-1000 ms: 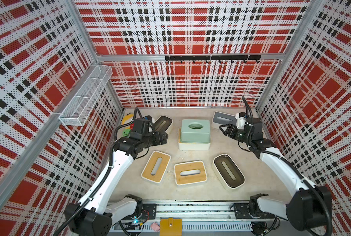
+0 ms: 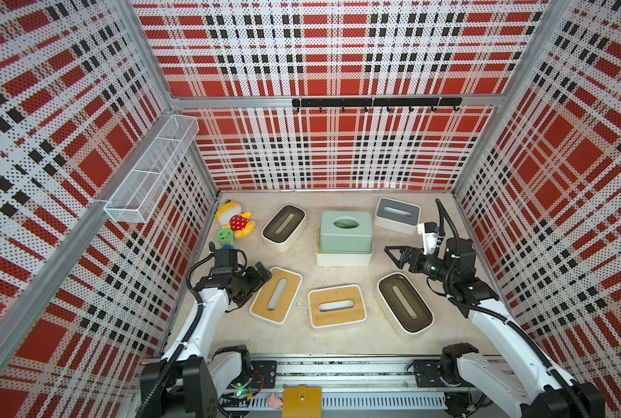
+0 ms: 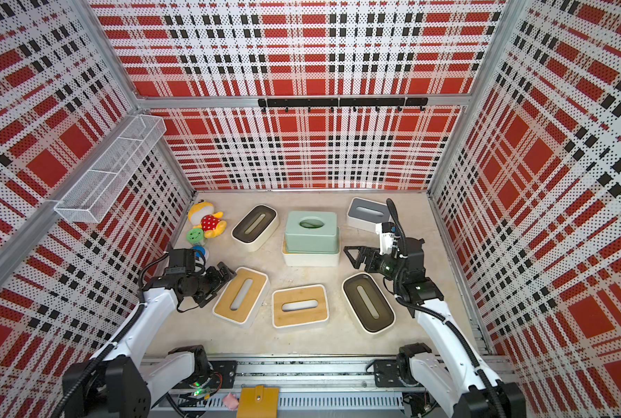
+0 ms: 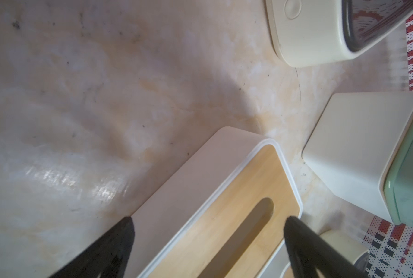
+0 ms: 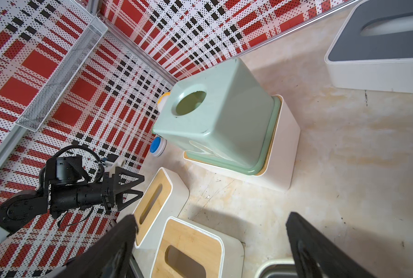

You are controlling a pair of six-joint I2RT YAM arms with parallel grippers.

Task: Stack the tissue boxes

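Near the table's centre a pale green tissue box (image 2: 346,232) rests on top of a cream box (image 2: 343,260) with a wooden lid. Two wood-topped boxes lie in front: a slanted one (image 2: 276,296) and another (image 2: 337,306) to its right. Brown-topped boxes stand at back left (image 2: 284,227) and front right (image 2: 405,303); a grey-topped box (image 2: 398,214) is at back right. My left gripper (image 2: 263,273) is open and empty by the slanted box's upper left side. Between the grey box and the front brown box, my right gripper (image 2: 392,257) hangs open and empty.
A stuffed toy (image 2: 234,218) and a green ball-like item (image 2: 224,237) sit at the table's left edge. A white wire basket (image 2: 153,169) hangs on the left wall. Bare table shows around the central stack.
My left arm has pulled back from near the back-left brown box toward the front left. My right arm has shifted slightly toward the front. The boxes stay where they were.
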